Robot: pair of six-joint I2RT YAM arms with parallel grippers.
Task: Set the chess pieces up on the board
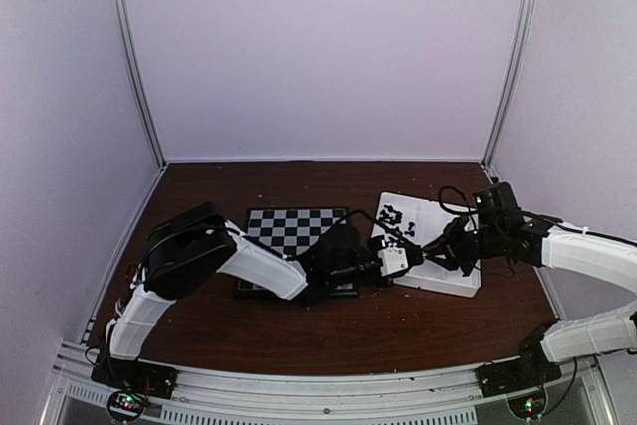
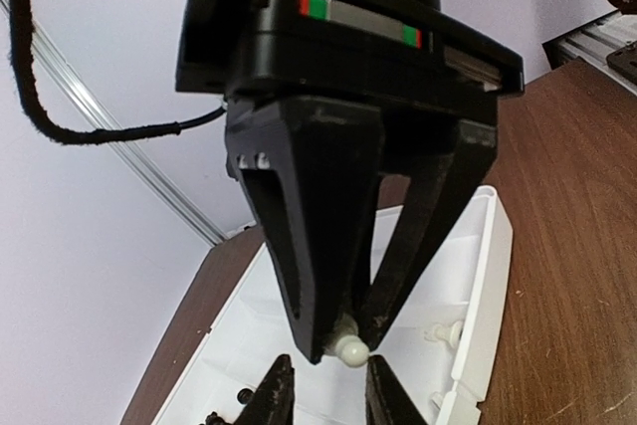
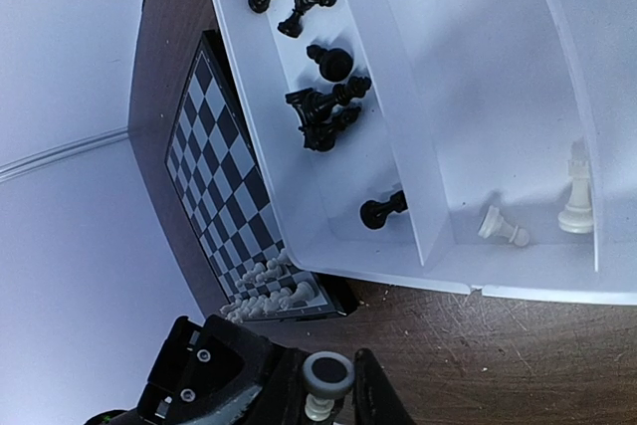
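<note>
My right gripper is shut on a white chess piece (image 3: 328, 373), its dark round base showing in the right wrist view. The left wrist view shows the rounded white end of that piece poking out below the right fingers (image 2: 328, 276). Just below it, my left gripper stands open, fingers apart, close to that end. The chessboard (image 1: 297, 229) lies left of the tray, partly covered by my left arm in the top view. Several white pieces (image 3: 269, 291) stand along the board's near edge.
A white compartment tray (image 1: 438, 284) sits right of the board. Several black pieces (image 3: 333, 64) lie in one compartment. Elsewhere in it lie a small white piece (image 3: 503, 227) and a taller white piece (image 3: 577, 196). Bare table spreads in front.
</note>
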